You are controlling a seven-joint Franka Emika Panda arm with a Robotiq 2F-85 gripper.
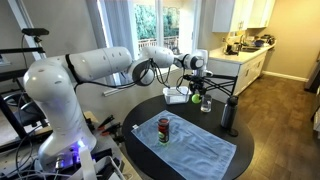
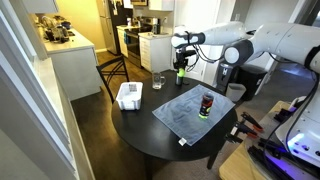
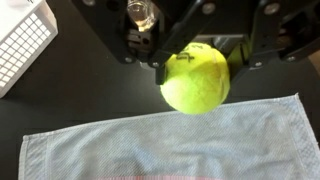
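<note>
A yellow-green ball (image 3: pixel 195 85) is pinched between the fingers of my gripper (image 1: pixel 196 92), which is shut on it. In exterior view 1 the ball hangs above the far side of the black round table (image 1: pixel 150 102), beyond the towel. A pale blue-grey towel (image 1: pixel 190 143) lies flat on the table. On its left part stands a red and dark can (image 1: pixel 163 131), upright. Exterior view 2 shows the ball (image 2: pixel 181 73) below the gripper, partly hidden by its fingers.
A white basket (image 1: pixel 176 97) sits at the table's far edge, with a clear glass (image 1: pixel 206 104) near the ball. A tall black bottle (image 1: pixel 229 113) stands on the right. Bare tabletop surrounds the towel.
</note>
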